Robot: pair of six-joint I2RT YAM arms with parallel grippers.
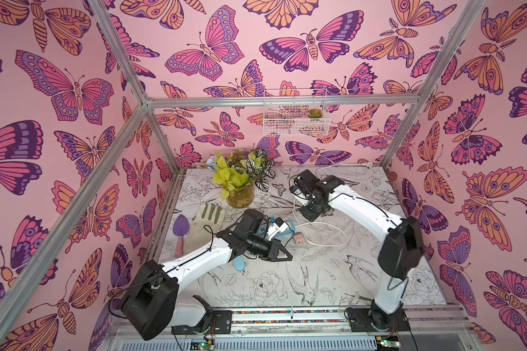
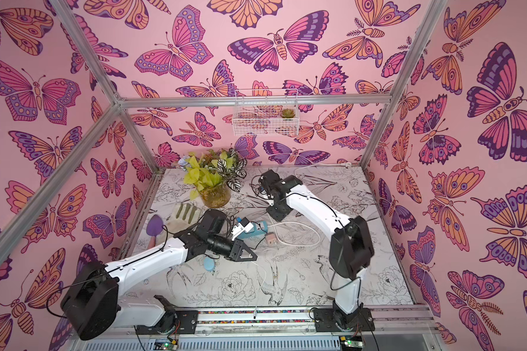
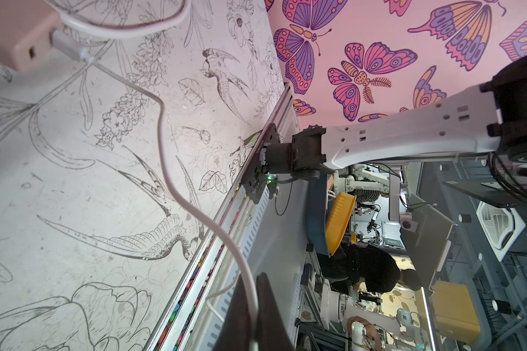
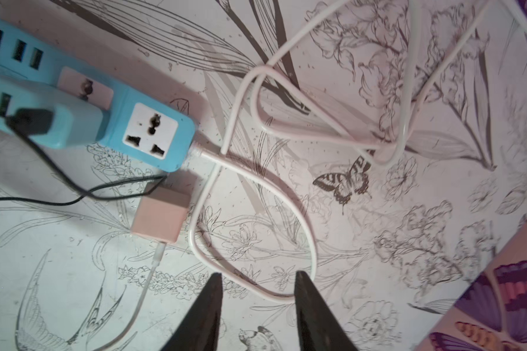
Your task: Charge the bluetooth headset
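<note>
A blue power strip [image 4: 123,134] with a plugged-in adapter [image 4: 70,117] lies on the table. Beside it a pink charger block [image 4: 161,213] has a white cable [image 4: 134,304] in it. A small light-blue item [image 1: 238,264], perhaps the headset case, lies near my left wrist. My left gripper [image 1: 284,256] hangs over the table left of centre, shut, with the thin cable running up at its fingertips in the left wrist view. My right gripper is above the table right of the strip, part open, nothing visible between its fingers.
A potted plant [image 1: 234,181] stands at the back left, a glove [image 1: 208,222] and purple trowel [image 1: 181,225] at the left. The strip's white cord loops over the right table [image 1: 392,280]. A wire basket [image 1: 295,125] hangs on the back wall.
</note>
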